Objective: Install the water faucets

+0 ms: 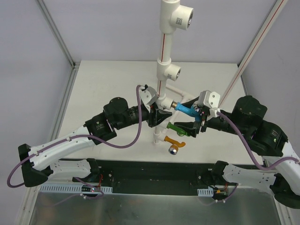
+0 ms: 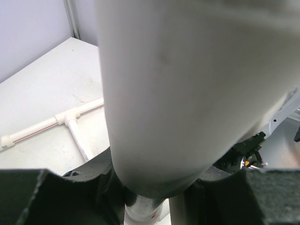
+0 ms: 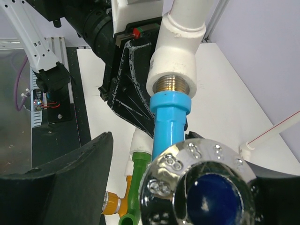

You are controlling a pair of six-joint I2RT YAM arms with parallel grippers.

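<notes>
A white pipe (image 1: 165,47) with side sockets stands upright, and my left gripper (image 1: 158,117) is shut on it; its white body (image 2: 178,93) fills much of the left wrist view. The blue faucet (image 1: 186,110) meets a socket (image 3: 176,65) of this pipe. Part of its brass thread (image 3: 172,84) shows outside the socket mouth. My right gripper (image 1: 186,115) stands part open around the faucet's chrome handle (image 3: 158,186). A gap separates the handle from the left finger (image 3: 75,176); contact at the other finger is unclear.
A green faucet (image 1: 177,130) and an orange faucet (image 1: 174,141) sit lower on the pipe, close under the right gripper. Another pipe (image 1: 253,44) leans at the right. The white board (image 1: 108,79) is bare at the left.
</notes>
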